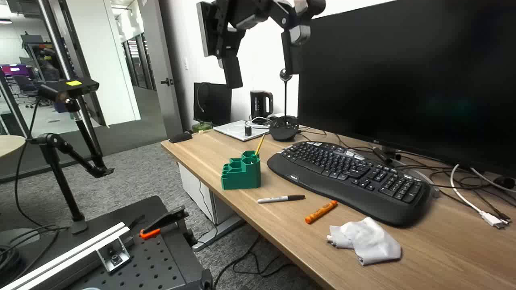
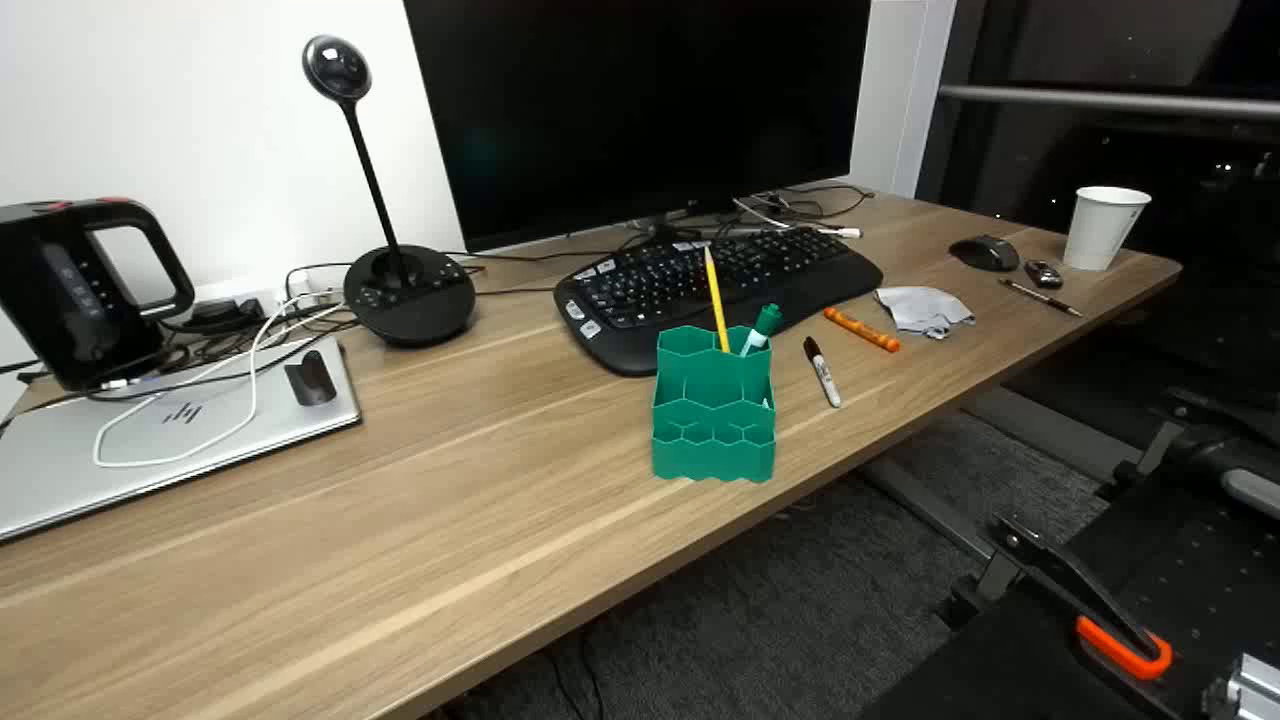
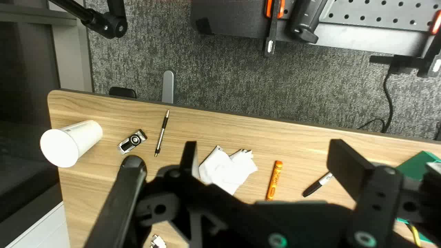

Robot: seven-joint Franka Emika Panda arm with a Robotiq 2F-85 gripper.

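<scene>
High above the desk, my gripper (image 1: pixel 261 81) stands open, its two fingers wide apart with nothing between them. The wrist view looks down past the gripper onto the desktop. A green honeycomb pen holder (image 2: pixel 713 414) stands on the desk with a yellow pencil (image 2: pixel 716 300) and a green-capped marker (image 2: pixel 761 329) in it. Beside the holder lies a black-capped marker (image 1: pixel 281 198). An orange marker (image 1: pixel 321 212) rests farther along, near a crumpled grey-white cloth (image 1: pixel 370 240). In the wrist view the cloth (image 3: pixel 227 169) and orange marker (image 3: pixel 274 180) appear between the fingers' directions, far below.
A black keyboard (image 1: pixel 355 179) lies before the large monitor (image 1: pixel 411 77). At one desk end are a white cup (image 2: pixel 1105 228), a mouse (image 2: pixel 984 252) and a pen (image 2: pixel 1040 296). A laptop (image 2: pixel 180 432), kettle (image 2: pixel 90 288) and webcam stand (image 2: pixel 409 295) occupy the other. The desk's front left is bare.
</scene>
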